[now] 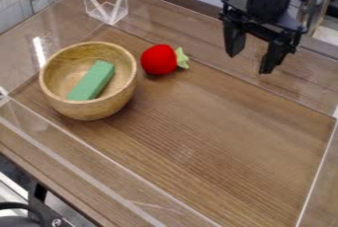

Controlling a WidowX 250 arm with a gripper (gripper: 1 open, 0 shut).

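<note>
My gripper point(248, 45) hangs at the top right over the wooden table, black; whether its fingers are open or shut is hard to tell. A tan wooden bowl point(123, 97) at the left holds a green block point(91, 80). A red round object with a light green leafy tip, like a strawberry point(160, 59), lies just right of the bowl, left of the gripper.
The table point(199, 162) is clear across the centre and lower right. A clear plastic V-shaped piece point(106, 6) stands at the top left. A dark cable or fitting shows at the lower left edge.
</note>
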